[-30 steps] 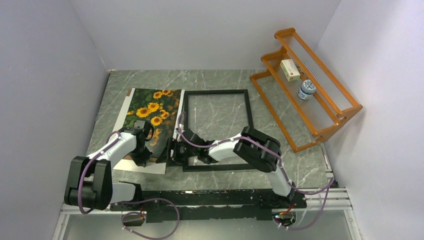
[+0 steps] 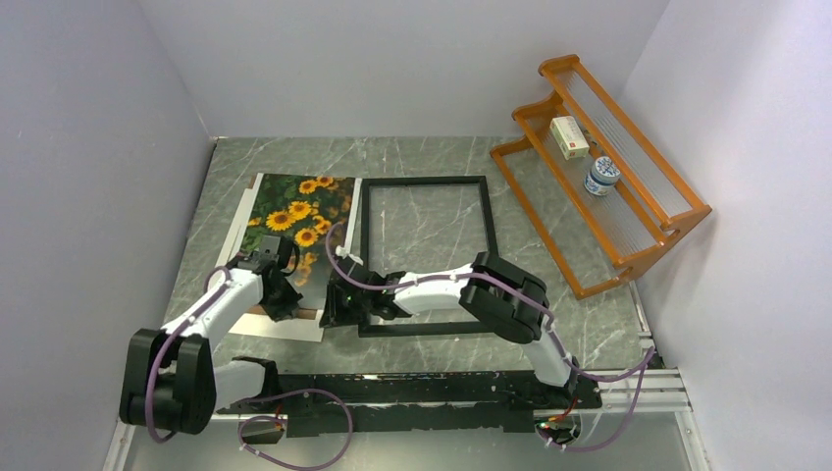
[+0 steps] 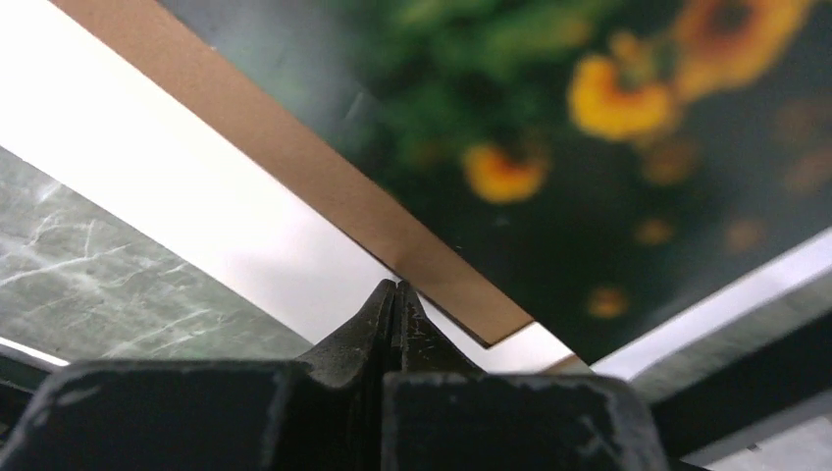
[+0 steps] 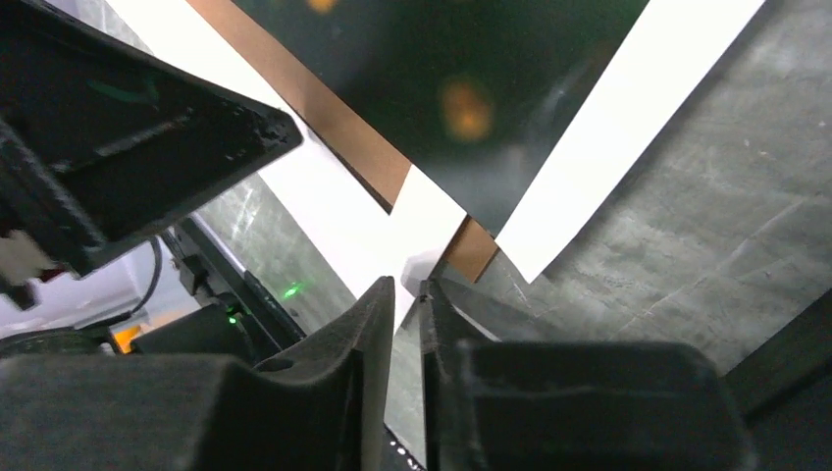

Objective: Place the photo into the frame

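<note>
The sunflower photo [image 2: 302, 211] lies on a brown backing board [image 4: 343, 118] at the table's left, with white strips along its sides. One white strip [image 2: 285, 327] runs along the near edge. My left gripper is shut on this strip, where it meets the backing; the grip itself is partly hidden by the fingers. At the strip's right corner, my right gripper is slightly open, a narrow gap between its fingertips. Part of the white corner shows in that gap, not clamped. The empty black frame [image 2: 427, 181] lies to the right.
A wooden shelf [image 2: 613, 260] with a small box [image 2: 569, 137] and a jar [image 2: 601, 175] stands at the right. The right arm crosses low over the frame. Bare table lies behind the photo and frame.
The left arm has shifted slightly left. The right gripper has moved a little around the strip's right corner, and the near strip sits at a slightly different angle.
</note>
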